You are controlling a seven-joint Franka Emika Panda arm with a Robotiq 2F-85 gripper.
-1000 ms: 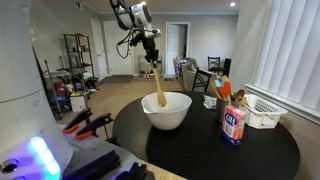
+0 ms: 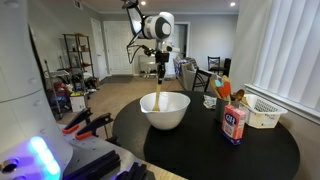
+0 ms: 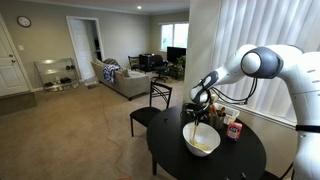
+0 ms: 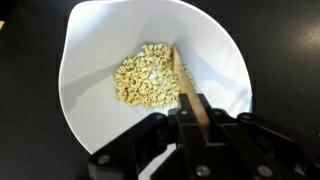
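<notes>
A wooden utensil [image 4: 187, 82] is held in my shut gripper, slanting down into the white bowl [image 4: 92, 45]. Its far end touches the pile of ring-shaped cereal [image 4: 150, 78] at the bowl's bottom. From outside, the utensil [image 2: 156, 101] stands nearly upright inside the bowl [image 2: 168, 115], with my gripper [image 2: 160, 72] above the rim. The other exterior view also has the bowl [image 3: 203, 146] beneath the arm, on the round dark table [image 3: 232, 165].
A red and white carton [image 2: 233, 122] stands right of the bowl. Behind it are a dark holder [image 2: 222, 110] of utensils and a white basket [image 2: 262, 114]. The table's front right is bare.
The arm above the bowl has swung rightward and lower. The utensil has shifted slightly left in the bowl and become more upright, still held.
</notes>
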